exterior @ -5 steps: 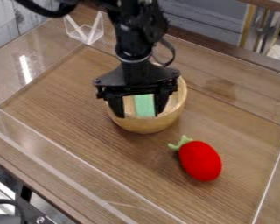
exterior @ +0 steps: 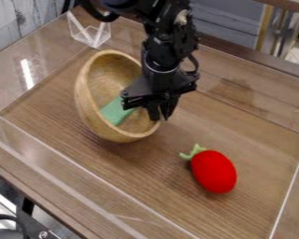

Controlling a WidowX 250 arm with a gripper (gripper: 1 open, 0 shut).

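Note:
A beige bowl [exterior: 87, 92] with a green object [exterior: 115, 108] inside is tipped on its side at the centre left. My black gripper [exterior: 160, 105] comes down from the top over the bowl's right part, its fingertips at or inside the rim; it looks shut, and whether anything is between the fingers is hard to see. A red vegetable or fruit [exterior: 212, 172] with a green stem lies at the lower right, apart from the bowl.
The wooden table [exterior: 78, 177] is mostly clear at the lower left. A small white wire or clear item [exterior: 90, 28] stands at the back left. Dark cables show at the lower left edge.
The bowl has moved left and tilted up, with the green object in it. My gripper has shifted slightly right over it. The red item has not moved.

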